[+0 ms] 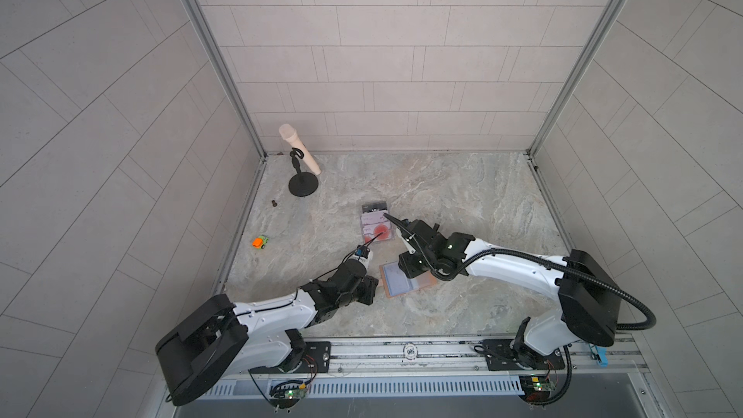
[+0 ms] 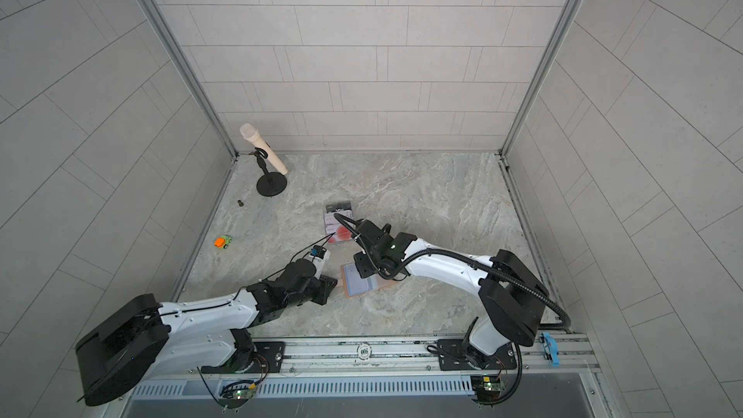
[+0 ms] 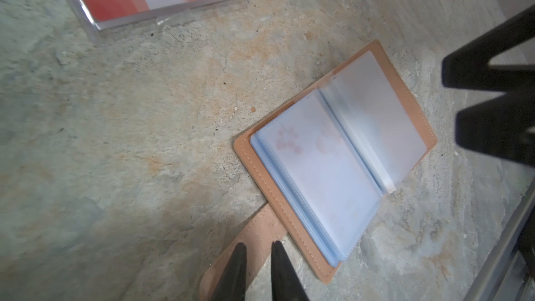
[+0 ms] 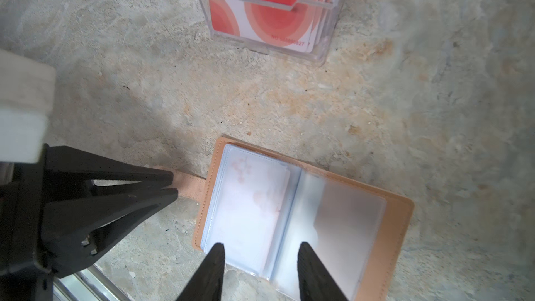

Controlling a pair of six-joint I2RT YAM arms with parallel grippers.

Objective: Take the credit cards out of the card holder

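Observation:
The open tan card holder (image 4: 390, 234), with clear sleeves and pale contents, lies at the front centre; its strap (image 3: 250, 245) sticks out at one side. My left gripper is low over that strap, fingers part open, nothing seen held. My right gripper hangs above the holder, open and empty. Behind the holder stands a clear case (image 4: 262, 11) of red-and-white cards.
A microphone (image 1: 298, 143) on a black stand (image 1: 302, 184) stands at back left, a small orange-green toy (image 1: 260, 241) at left. The back right of the table is bare.

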